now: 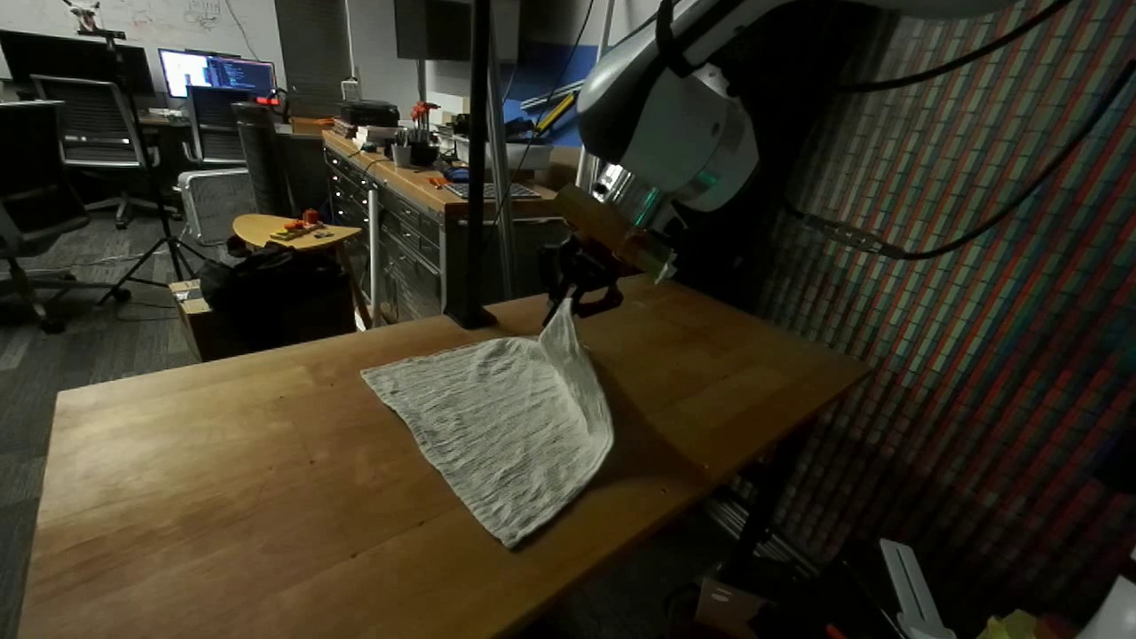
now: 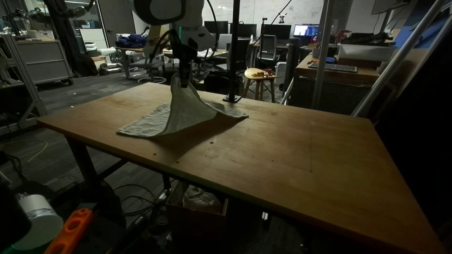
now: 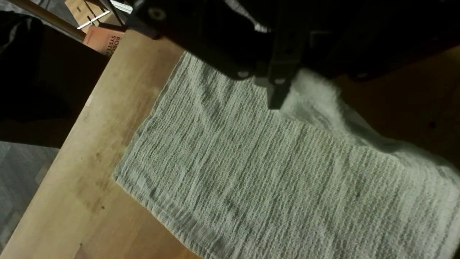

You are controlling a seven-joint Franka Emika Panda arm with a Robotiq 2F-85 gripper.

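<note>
A pale, ribbed cloth (image 1: 495, 410) lies mostly flat on the wooden table, one part of it drawn up into a peak. At the top of that peak my gripper (image 1: 564, 309) is shut on the cloth, above the table's far side. From the other side, in exterior view 2, the lifted cloth (image 2: 186, 108) hangs as a slanting sheet below the gripper (image 2: 184, 84). The wrist view has the flat cloth (image 3: 258, 181) filling the lower middle, with one dark finger (image 3: 279, 95) over it. What the finger pinches is hard to make out there.
A black upright post (image 1: 469, 298) stands at the table's far edge, close to the cloth and left of my gripper. Bare wooden table (image 1: 213, 479) extends to the left of the cloth. In exterior view 2 the table's right side (image 2: 296, 148) is clear.
</note>
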